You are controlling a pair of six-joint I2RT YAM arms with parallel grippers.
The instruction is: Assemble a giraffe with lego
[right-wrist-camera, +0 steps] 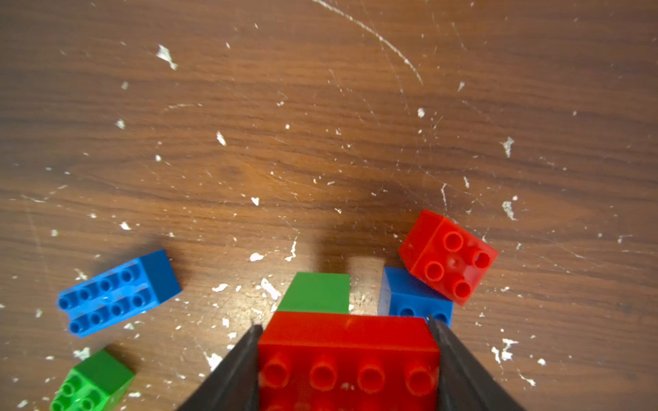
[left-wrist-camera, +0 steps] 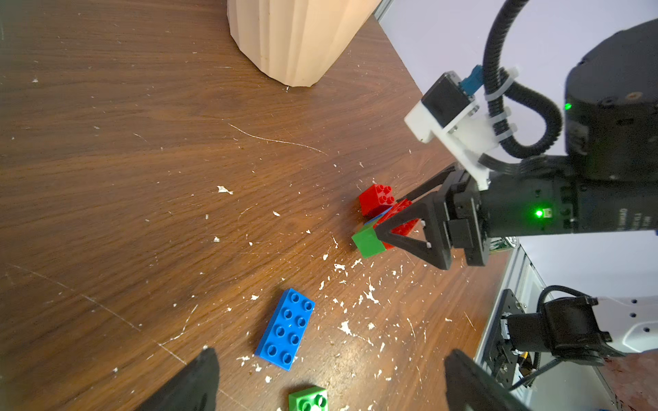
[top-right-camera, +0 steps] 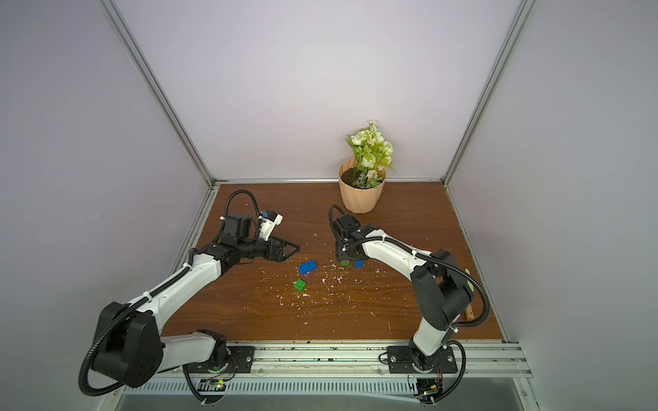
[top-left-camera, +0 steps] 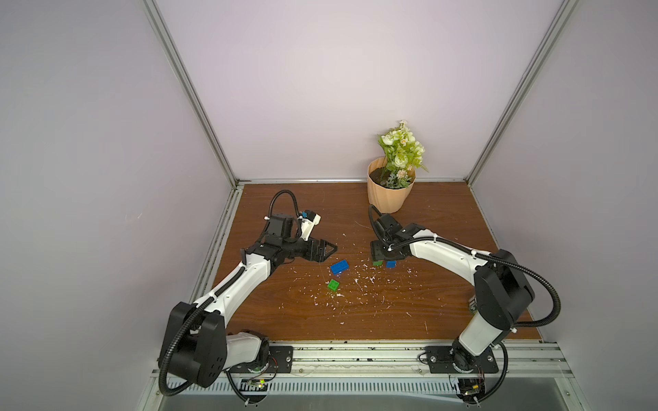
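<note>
My right gripper has a long red brick (right-wrist-camera: 346, 328) between its fingertips, just over a green brick (right-wrist-camera: 315, 291) and a blue brick (right-wrist-camera: 411, 294). A small red brick (right-wrist-camera: 445, 253) lies touching that blue one. To the left lie a long blue brick (right-wrist-camera: 116, 294) and a second green brick (right-wrist-camera: 92, 380). My left gripper stands open above the table's left half, nothing between its fingers.
A potted plant (top-left-camera: 387, 195) stands at the back right of the wooden table (top-left-camera: 315, 322). The back left and the front of the table are mostly clear, apart from scattered white flecks.
</note>
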